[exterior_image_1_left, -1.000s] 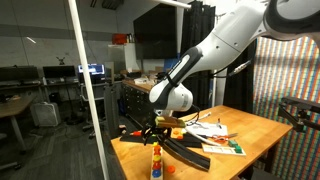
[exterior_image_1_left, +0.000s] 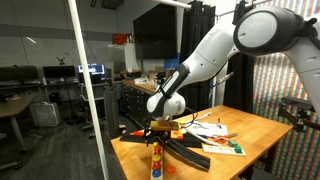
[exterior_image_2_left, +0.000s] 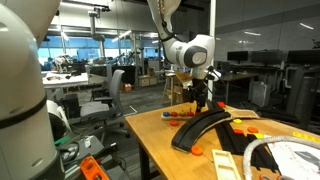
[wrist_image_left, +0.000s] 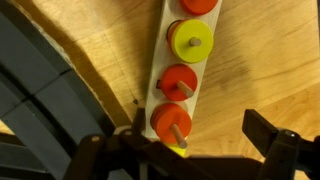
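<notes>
A narrow wooden peg board (wrist_image_left: 154, 78) carries a row of round discs on pegs. In the wrist view they include a red disc (wrist_image_left: 180, 82), a yellow disc (wrist_image_left: 191, 41) and an end red disc (wrist_image_left: 171, 123), with a bit of yellow beneath that last one. My gripper stands open above this end, its fingers apart on either side of the end red disc. Nothing is held. In exterior view 1 the gripper (exterior_image_1_left: 159, 128) hangs over the far end of the board's row.
Dark flat pieces (exterior_image_2_left: 203, 130) lie beside the board. Loose red discs, such as one red disc (exterior_image_2_left: 195, 151), and a pale wooden tray (exterior_image_2_left: 227, 165) share the table. Further items crowd its far side, while bare wood (exterior_image_1_left: 232, 162) shows at the front right.
In exterior view 1 the arm has come lower, bringing my gripper down to the peg board. The board and discs look unmoved.
</notes>
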